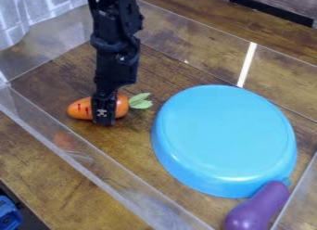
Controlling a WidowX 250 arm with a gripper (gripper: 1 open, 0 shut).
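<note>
My black gripper (pixel 107 104) reaches down from the top of the view onto an orange toy carrot (pixel 82 108), which lies on the wooden floor inside the clear-walled bin, its pale green leaves pointing right. The fingertips are at the carrot's body; whether they are closed on it I cannot tell.
A large blue upturned dish or lid (pixel 223 136) fills the right middle. A purple toy eggplant (pixel 255 207) lies at the lower right. Clear walls run along the left and front. Bare wood (pixel 186 57) is free behind the blue dish.
</note>
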